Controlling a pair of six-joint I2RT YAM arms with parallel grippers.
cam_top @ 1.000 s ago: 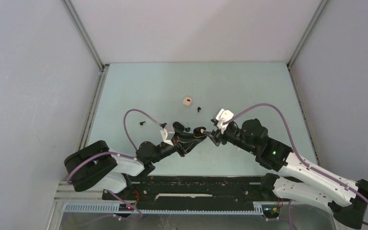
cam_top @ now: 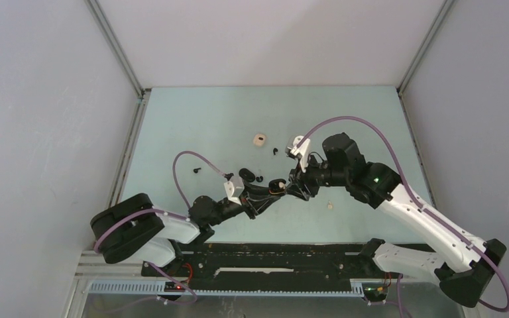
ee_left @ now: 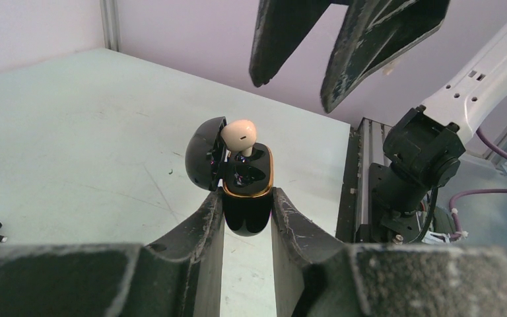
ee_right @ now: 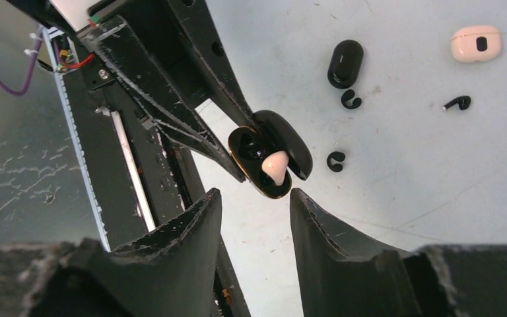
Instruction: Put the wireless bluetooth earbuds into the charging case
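My left gripper is shut on the open black charging case [ee_left: 246, 173], holding it upright above the table. A pale pink earbud [ee_left: 239, 133] sits in the case, its stem down in one well; the other well [ee_right: 251, 148] looks empty. My right gripper is open, its fingers above and beside the case, nothing between them. In the top view the two grippers [cam_top: 298, 189] face each other at mid table.
On the table lie a pink case [ee_right: 475, 45], a closed black case [ee_right: 344, 64], several small black earbuds [ee_right: 457, 103] and a small pale piece [cam_top: 329, 205] at the right. The back of the table is clear.
My right gripper has risen from the case, its arm swinging up and back from where its fingertips were at the pink earbud. My left gripper with the case has barely moved.
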